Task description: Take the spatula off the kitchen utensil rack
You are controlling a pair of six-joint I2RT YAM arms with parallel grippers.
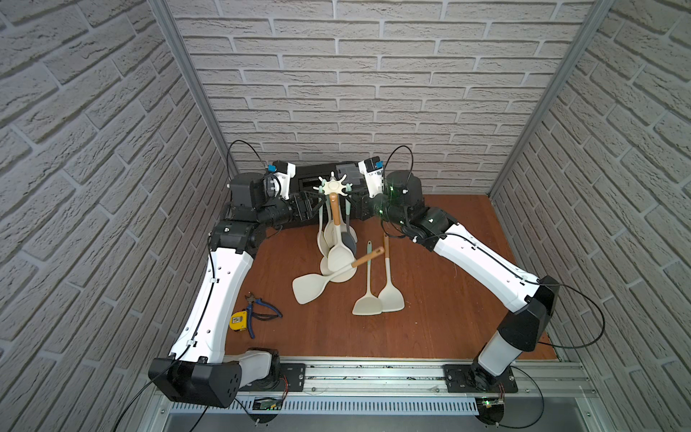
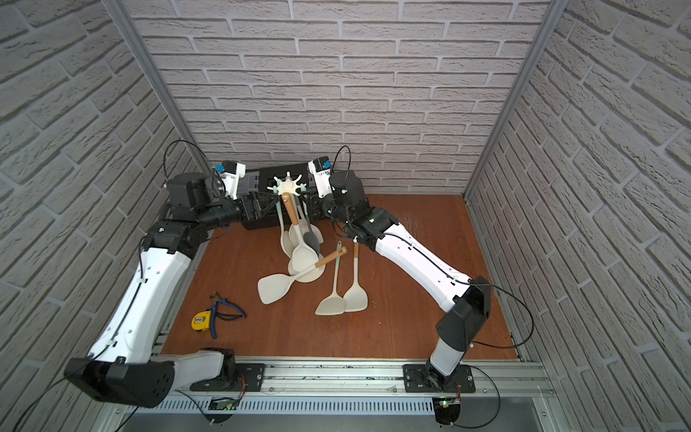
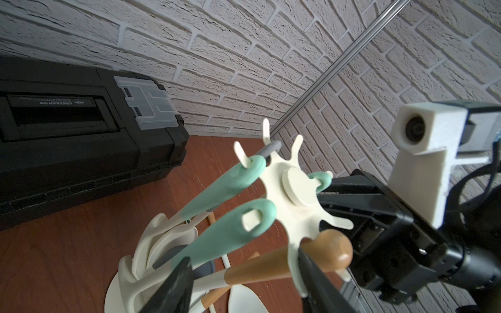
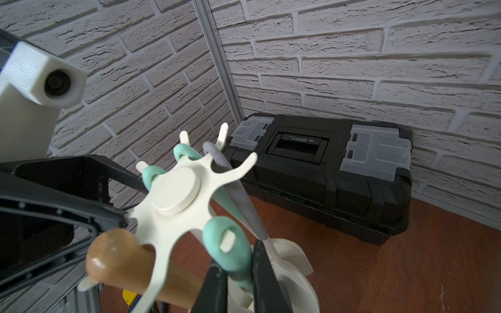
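The cream utensil rack stands upright with several utensils hanging from its hooks. One teal handle is still on its hook, and my right gripper is shut on it from below. A cream spatula with a wooden handle lies slantwise in front of the rack, partly over its base. My left gripper is part open, its fingers apart at the rack's left side. A hanging wooden handle runs past the right-hand finger; I see no grip on it.
Two more spatulas, one teal-handled and one wood-handled, lie on the table right of the rack. Behind stands a black toolbox. Pliers and a yellow tape measure lie at front left. The table's right side is clear.
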